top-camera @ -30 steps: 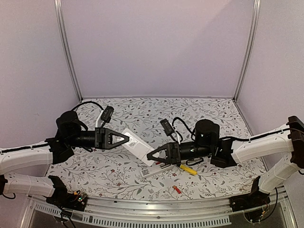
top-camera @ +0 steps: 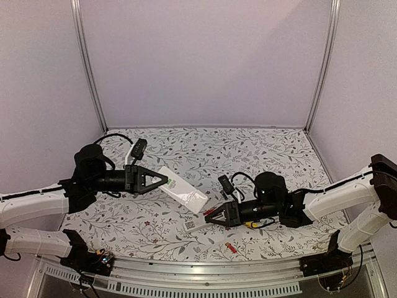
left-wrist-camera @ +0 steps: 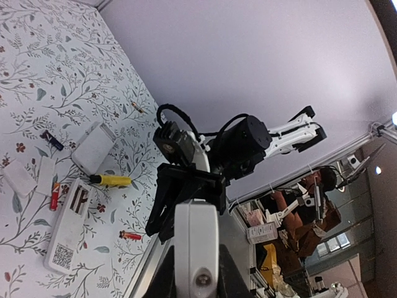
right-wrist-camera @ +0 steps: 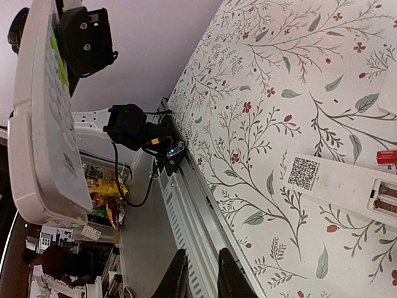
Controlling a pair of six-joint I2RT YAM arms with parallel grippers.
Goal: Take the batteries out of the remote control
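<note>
My left gripper (top-camera: 165, 180) is shut on a white remote control (top-camera: 183, 192), raised at a slant above the table. In the left wrist view, the remote (left-wrist-camera: 196, 239) stands edge-on between the fingers; green marks show on it in the right wrist view. My right gripper (top-camera: 208, 218) is apart from its lower end. Its fingertips stand a small gap apart, with nothing visible between them. On the table lies another white device (left-wrist-camera: 68, 226) with a QR code and an uncovered compartment. Red batteries (left-wrist-camera: 54, 195) lie loose near it.
A yellow tool with a black end lies beside a white box-like object (left-wrist-camera: 93, 148). A dark battery (left-wrist-camera: 51, 139) and small white pieces (left-wrist-camera: 45, 176) rest nearby. The rear of the patterned table (top-camera: 205, 143) is clear.
My right gripper has moved away from the lower end of the remote, down and slightly right, leaving that end uncovered. My left gripper and the remote have hardly moved.
</note>
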